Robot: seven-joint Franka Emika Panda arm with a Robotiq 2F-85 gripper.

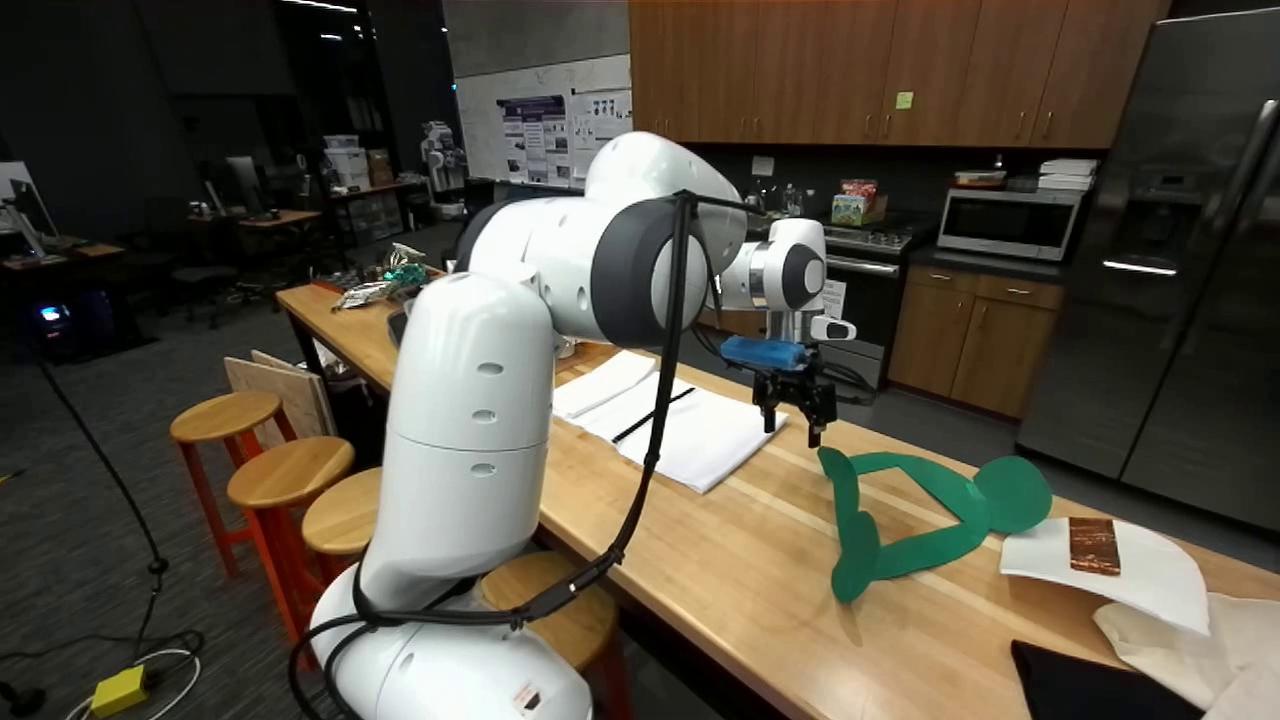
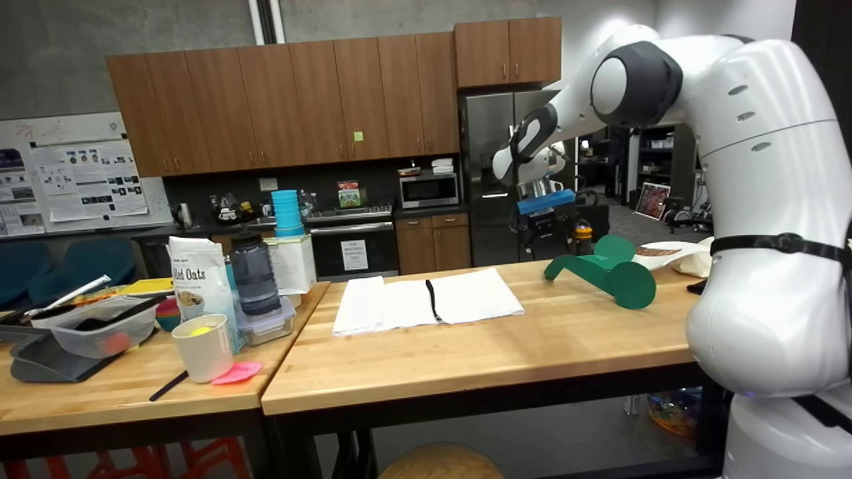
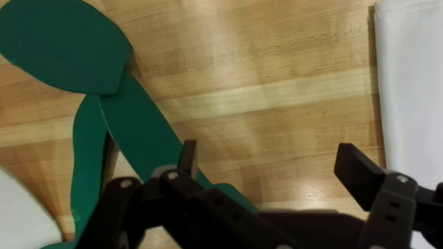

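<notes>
My gripper hangs open above the table, between the white cloth and a green cut-out shape. Nothing is between its fingers in the wrist view. The green shape, made of flat strips with rounded ends, lies partly curled on the wood at the right in exterior view 1. In the wrist view the green piece runs under the left finger, and the gripper's body hides part of it. The folded white cloth lies flat with a black strip across it.
A curved white piece with a copper patch, a beige cloth and a black sheet lie at the table's right end. An oats bag and a cup stand on the adjoining table. Bare wood spans the near middle.
</notes>
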